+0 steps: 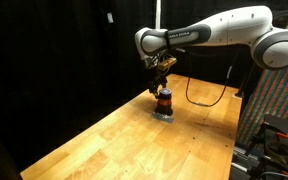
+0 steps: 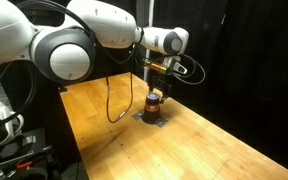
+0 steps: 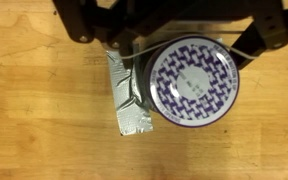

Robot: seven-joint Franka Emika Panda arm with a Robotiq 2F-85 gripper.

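Observation:
A dark canister with an orange band (image 1: 165, 104) stands upright on the wooden table. Its round lid, patterned in purple and white (image 3: 193, 81), faces up in the wrist view. Beside and beneath it, silver tape (image 3: 131, 100) lies on the wood. My gripper looks open, its dark finger parts set wide apart at the upper left and upper right of that view. In exterior view 2 the canister (image 2: 152, 108) stands just in front of the gripper and hides part of the fingers. Whether they touch it cannot be told.
The wooden table (image 1: 104, 145) is bare in front of the canister and to its left. A loose cable (image 2: 110, 105) hangs from the arm. Black curtains (image 1: 64, 60) close off the back.

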